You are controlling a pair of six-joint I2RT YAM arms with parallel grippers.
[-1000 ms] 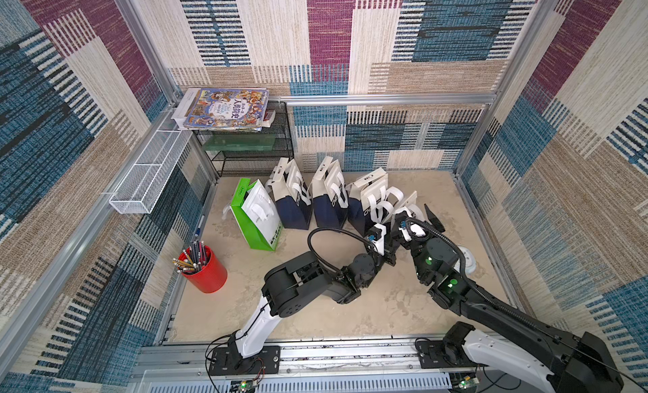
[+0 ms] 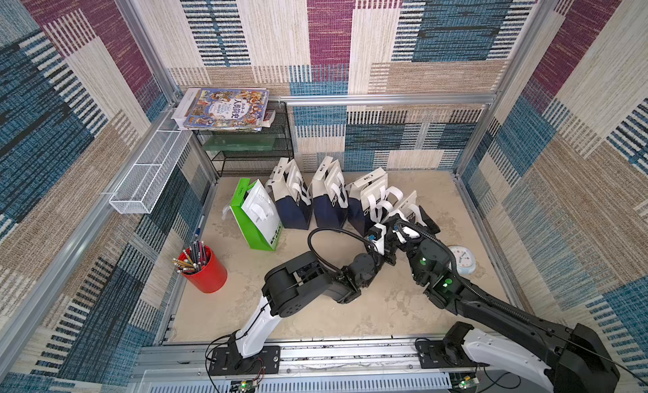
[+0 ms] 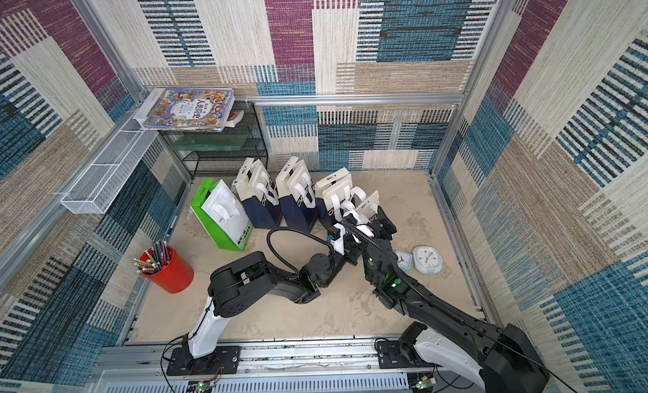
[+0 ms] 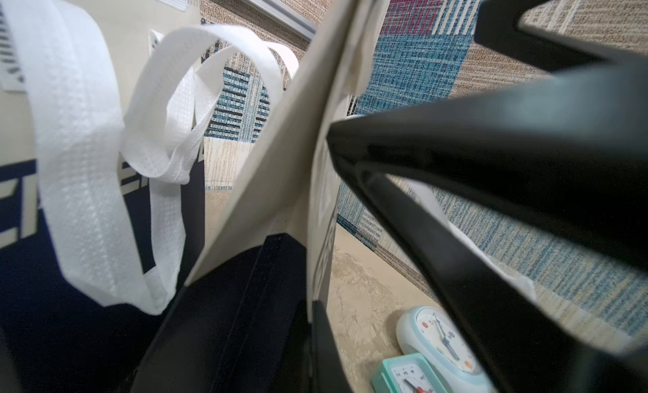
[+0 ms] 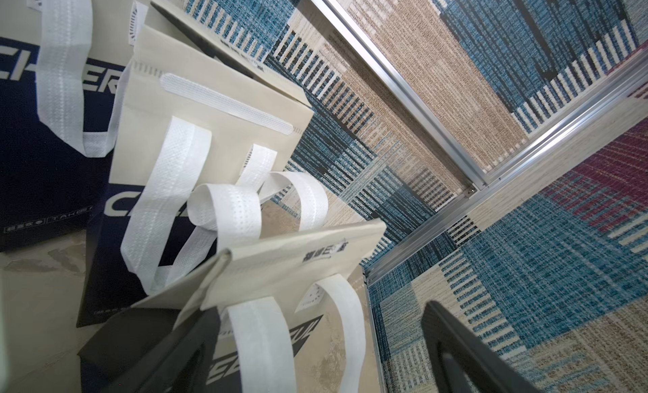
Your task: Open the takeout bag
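Observation:
The rightmost takeout bag, cream on top and navy below with white strap handles, stands in front of my grippers. Its top leans together, seen edge-on in the left wrist view. Low in that view my left gripper is shut, with the thin edge of the bag's panel running down between its fingers. My right gripper stands open beside the upper part of the bag, both fingers on its right side. Its black forked finger crosses the left wrist view. From above, both arms hide most of this bag.
Three more navy-and-cream bags and a green bag stand in a row to the left. Small clocks lie to the right. A red pen cup is at the left; the front table is clear.
The right gripper has shifted slightly left and turned a little, its visible finger changing angle. The left arm and the other bags look unmoved.

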